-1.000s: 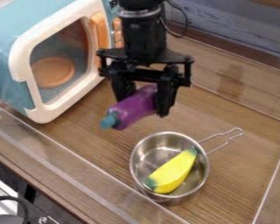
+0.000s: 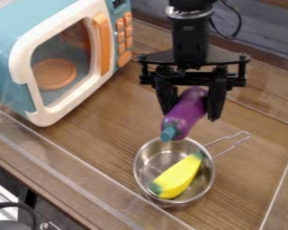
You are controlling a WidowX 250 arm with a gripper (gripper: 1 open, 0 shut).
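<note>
My black gripper [image 2: 191, 92] is shut on a purple toy eggplant [image 2: 187, 110] with a teal stem, held tilted with the stem down, just above the back of a small steel pan [image 2: 150, 159]. A yellow toy banana [image 2: 180, 172] with green tips lies inside the pan.
A toy microwave [image 2: 26, 40] in light blue and white, with orange buttons, stands at the back left. Bare wooden counter [image 2: 104, 135] lies between it and the pan. A black cable and dark items are at the lower left.
The gripper and purple eggplant have moved to the right, from left of the pan to over its back part. The pan and banana have not moved.
</note>
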